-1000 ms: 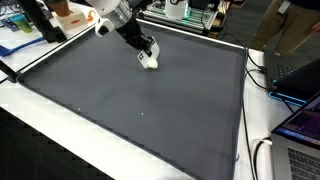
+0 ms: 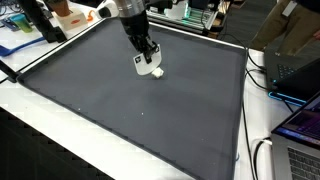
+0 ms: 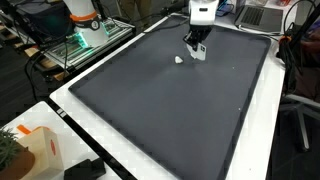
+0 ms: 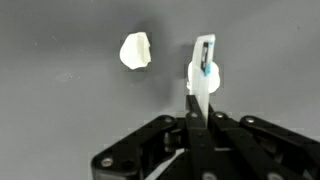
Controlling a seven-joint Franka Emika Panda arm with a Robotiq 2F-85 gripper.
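Observation:
My gripper is shut on a slim white piece with a blue mark [image 4: 203,60], which juts out past the fingertips in the wrist view. A rounded white shape [image 4: 213,79] shows partly behind that piece; whether the two are joined is unclear. Apart from them, a small white lump [image 4: 135,50] lies on the dark grey surface, up and to the left. From outside, the gripper [image 2: 145,54] points down over the far part of the table, with white [image 2: 148,65] at its tips. The lump [image 2: 157,73] sits close beside it, and also shows in exterior view 2 [image 3: 179,59].
The dark tabletop [image 2: 130,100] is largely bare towards its near side. Laptops [image 2: 295,125] and cables line one side. Assorted items [image 2: 25,30] lie past the far left edge, and an orange-and-white device [image 3: 82,20] stands off the table.
The arm and gripper have shifted slightly right in exterior view 1, carrying the white piece. The small lump now shows as separate beside it.

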